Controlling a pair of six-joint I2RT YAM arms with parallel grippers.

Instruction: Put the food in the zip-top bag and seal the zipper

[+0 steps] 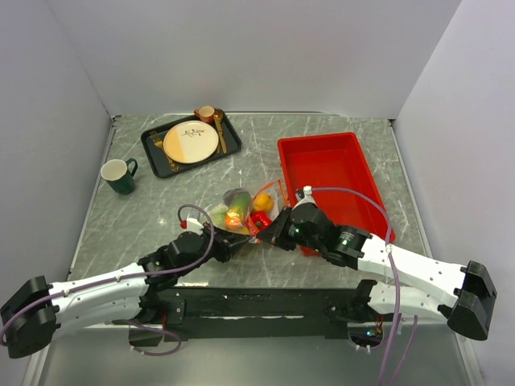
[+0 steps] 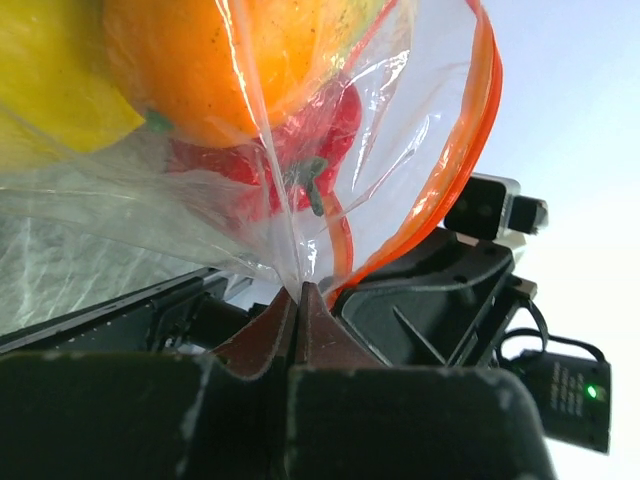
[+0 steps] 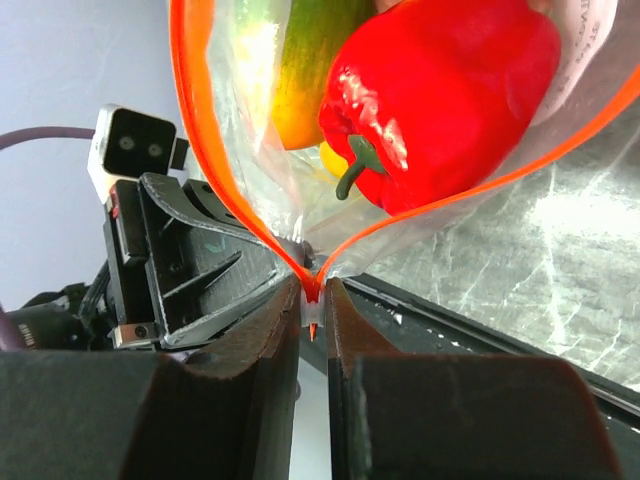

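The clear zip bag with its orange zipper (image 3: 205,110) holds food: a red bell pepper (image 3: 440,100), a yellow-green item (image 3: 305,60), an orange fruit (image 2: 215,55) and a yellow one (image 2: 50,90). My left gripper is shut at the bag's edge; only thin clear film shows at its fingertips. My right gripper is at the end of the orange zipper, its fingers close around that corner; whether they are fully closed is unclear. Both grippers meet low at the front of the bag in the top view.
A red bin (image 1: 330,145) stands right of the bag. A black tray (image 1: 162,161) with a plate (image 1: 191,141), cutlery and small cup sits at the back left, near a green mug (image 1: 118,178). The grey counter (image 1: 121,233) is clear at the front left.
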